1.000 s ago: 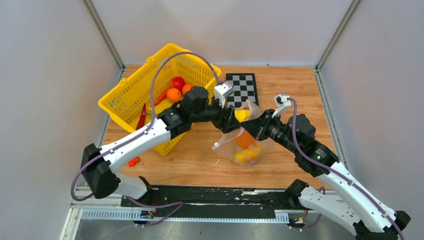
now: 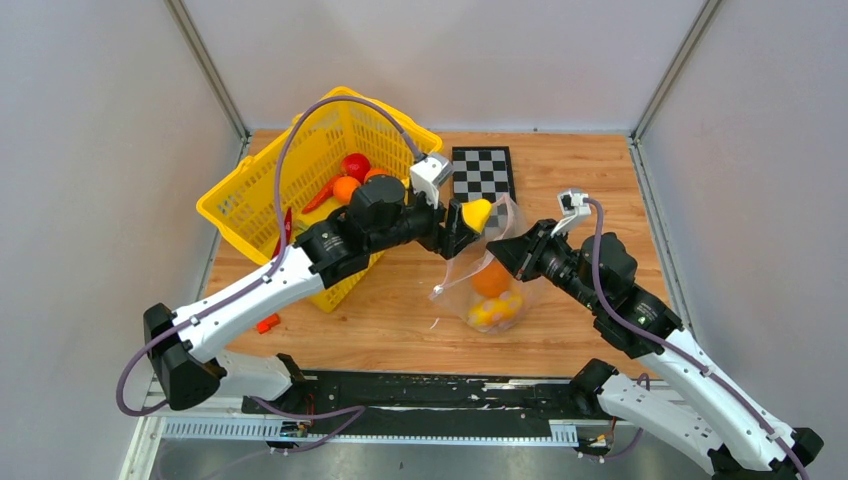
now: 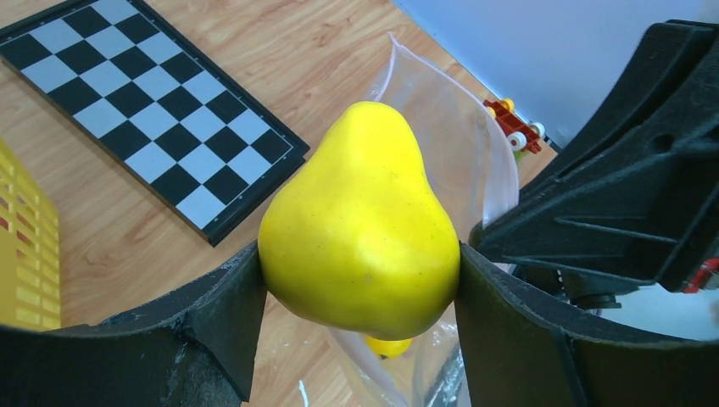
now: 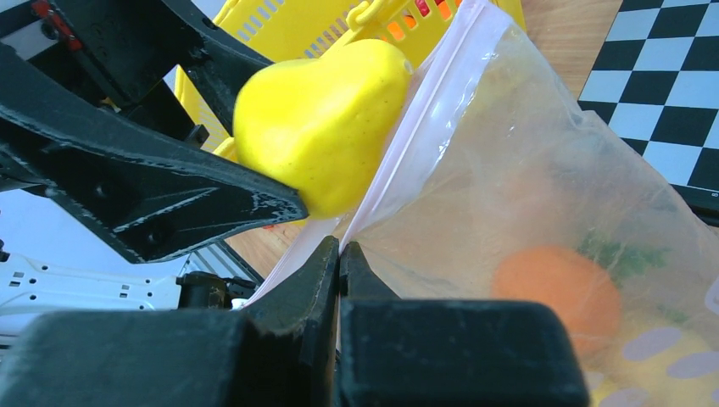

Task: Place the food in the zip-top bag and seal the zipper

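My left gripper is shut on a yellow pear-shaped food (image 3: 360, 212), one finger against each side of it. The pear is beside the open mouth of the clear zip top bag (image 4: 475, 195), just outside its rim in the right wrist view. The fingertips of my right gripper pinch the bag's edge below the pear. Inside the bag show an orange round food (image 2: 490, 279) and yellow pieces (image 2: 496, 310); some green also shows through the plastic in the right wrist view.
A yellow basket (image 2: 235, 205) with red and orange food stands at the left. The checkered board (image 2: 482, 172) lies flat behind the bag. Near the basket's front is a small red piece (image 2: 268, 323). The table's right side (image 2: 590, 160) is clear at the back.
The left arm has drawn back to the left and slightly toward the rear, carrying the pear away from the bag's mouth. The right arm has shifted slightly, still at the bag's edge.
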